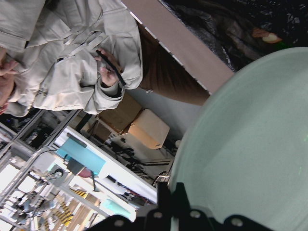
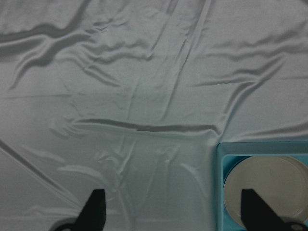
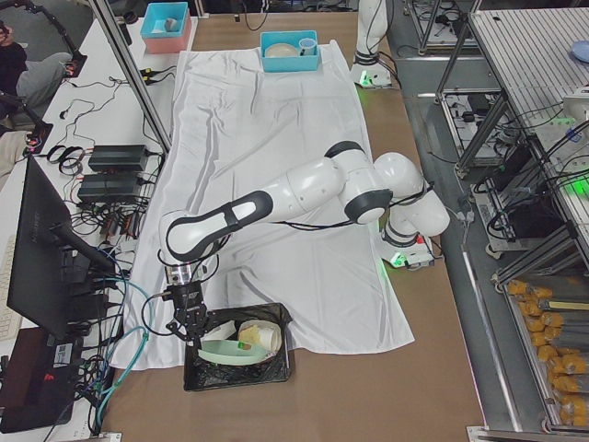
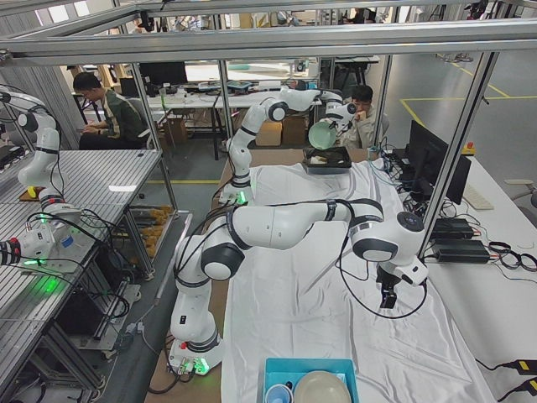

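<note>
A pale green plate (image 1: 250, 139) is tipped over a black-lined bin (image 3: 239, 373), gripped at its rim by my left gripper, as the left wrist view shows; the camera right view shows the plate (image 4: 322, 134) nearly upright. A yellowish container (image 3: 262, 337) and other items sit in the bin. My right gripper hangs open over the white cloth, its fingers apart, beside a blue tub (image 2: 221, 187) holding a beige plate (image 2: 264, 187) and, in the camera right view, a blue cup (image 4: 278, 395).
The white cloth (image 3: 258, 129) is mostly clear between the two ends of the table. A monitor (image 3: 37, 267) and cabling line one side. A seated person is beyond the bin. Metal frame posts stand around the table.
</note>
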